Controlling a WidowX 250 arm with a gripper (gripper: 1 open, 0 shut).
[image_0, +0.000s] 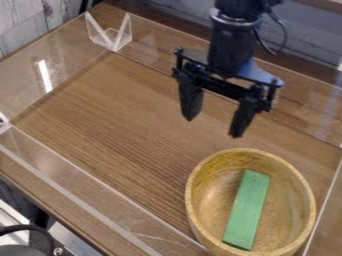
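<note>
My black gripper (214, 112) hangs over the right middle of the wooden surface, fingers spread apart and open, with nothing visible between them. Below it at the lower right sits a tan oval bowl (209, 190) holding a green rectangular block (246, 210). The gripper is above and behind the bowl, apart from it.
A clear plastic or wire item (110, 36) stands at the back left near the edge. The left and middle of the wooden surface (100, 135) are bare. A raised border runs along the back and left.
</note>
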